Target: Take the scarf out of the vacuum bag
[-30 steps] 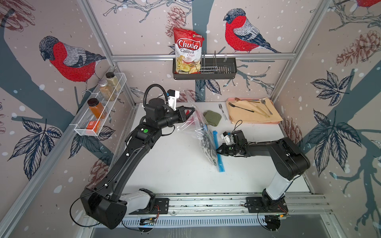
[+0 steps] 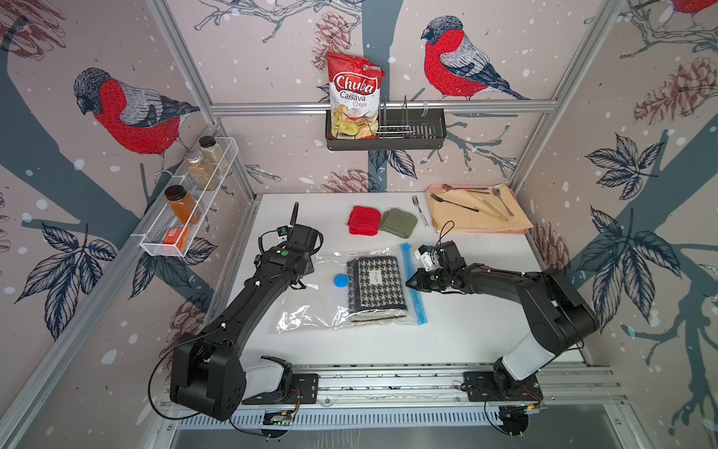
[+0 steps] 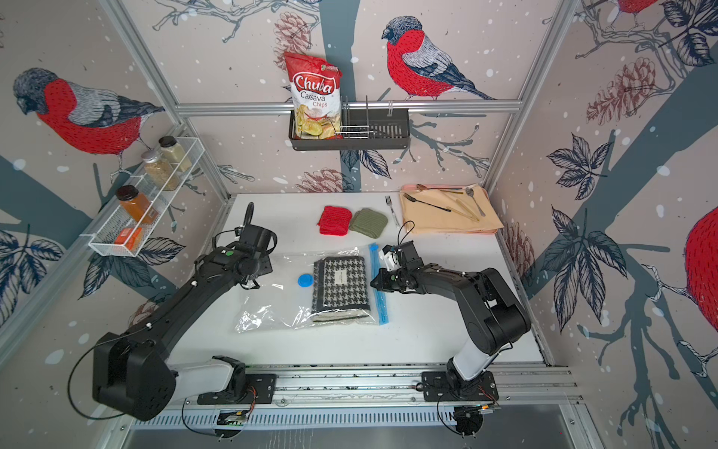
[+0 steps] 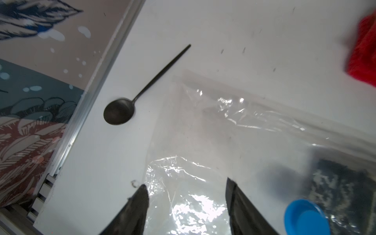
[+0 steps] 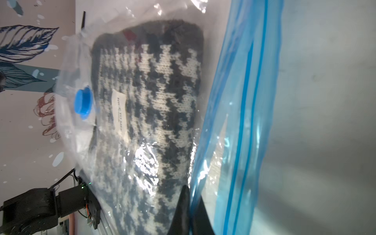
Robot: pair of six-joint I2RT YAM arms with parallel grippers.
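Note:
The clear vacuum bag [image 2: 310, 307] lies flat on the table with the folded houndstooth scarf [image 2: 377, 288] inside, near the blue zip strip [image 3: 381, 307] at its right end. A blue valve cap [image 2: 341, 280] sits left of the scarf. My left gripper is open above the empty left part of the bag, nothing between its fingers. My right gripper is shut on the bag's edge along the blue zip strip, low over the table.
A black ladle [image 4: 119, 110] lies left of the bag. Red cloth [image 2: 363, 220], green cloth [image 2: 398, 222], a fork and a peach mat [image 2: 456, 217] with cutlery are at the back. A wire shelf with jars hangs left. The table's front strip is clear.
A second ago my left gripper held the bag raised and folded rightward. It has let go and moved left and down, and the bag has settled flat. The right arm has barely moved.

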